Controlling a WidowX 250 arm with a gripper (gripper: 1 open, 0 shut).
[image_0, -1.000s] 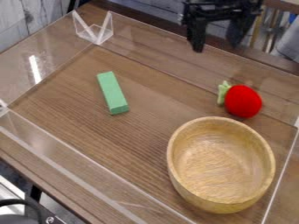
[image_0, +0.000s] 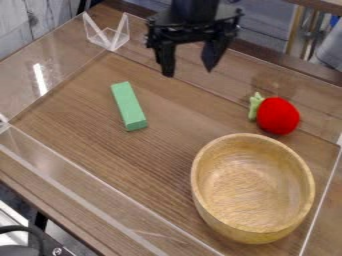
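The dark gripper (image_0: 189, 62) hangs over the back middle of the wooden table, open, its lower parts somewhat blurred. To its lower left a green block (image_0: 128, 105) lies flat. A red object with a green top, like a strawberry (image_0: 278, 117), lies on the right, below and right of the gripper. An empty wooden bowl (image_0: 253, 187) sits at the front right.
A clear wire or plastic piece (image_0: 106, 30) stands at the back left. The table (image_0: 100, 180) is bare at the left front and in the middle. Its edges show at the left and back.
The gripper has moved from the back right leftward and a little nearer, toward the side of the green block. The objects on the table have not moved.
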